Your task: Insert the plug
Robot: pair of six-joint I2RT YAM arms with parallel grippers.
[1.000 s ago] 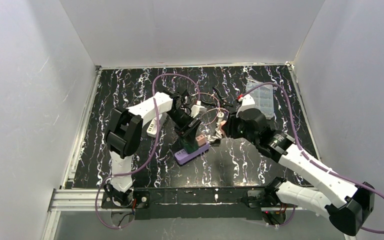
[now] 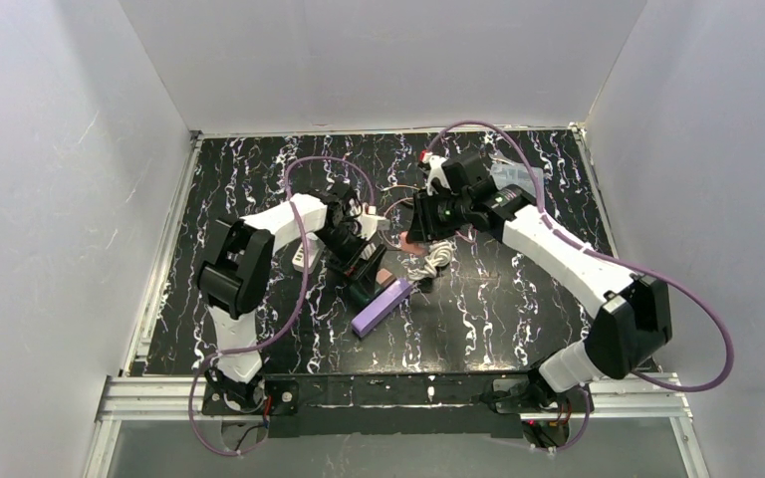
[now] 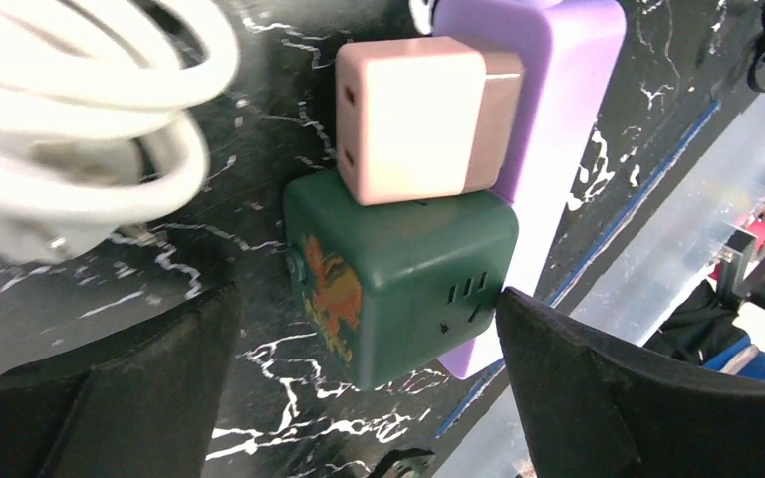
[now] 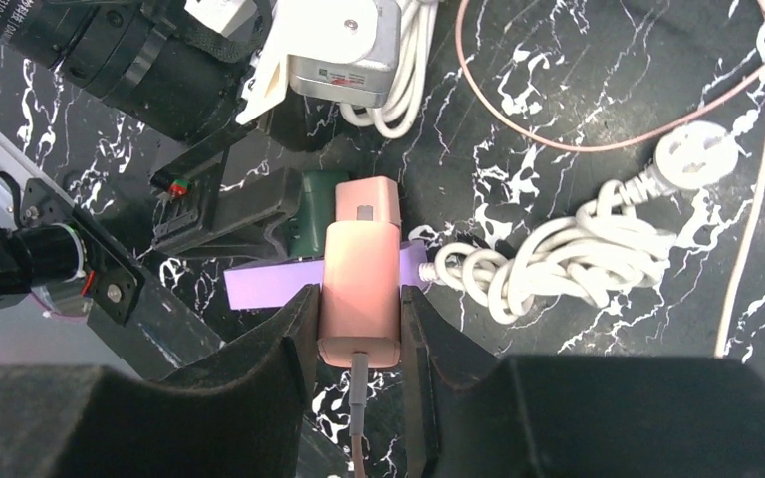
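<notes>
A purple power strip [image 2: 380, 310] lies at the front middle, carrying a dark green adapter [image 3: 398, 279] and a pink socket cube [image 3: 408, 115] beside it. My left gripper is open around the green adapter, its right finger at or very near the adapter's side. My right gripper is shut on a pink plug [image 4: 361, 279] with a grey cable trailing from it. The plug hangs above and right of the strip in the top view; in the right wrist view its metal prongs point toward the pink cube.
Coiled white cables [image 4: 568, 254] lie right of the strip, a white strip [image 2: 306, 255] at the left. A clear tray [image 2: 513, 177] stands at the back right. Thin looped cords cross the back middle; the front right is clear.
My right gripper has moved left and toward the back with the pink plug. My left gripper has shifted slightly left, and the purple strip's angle has changed.
</notes>
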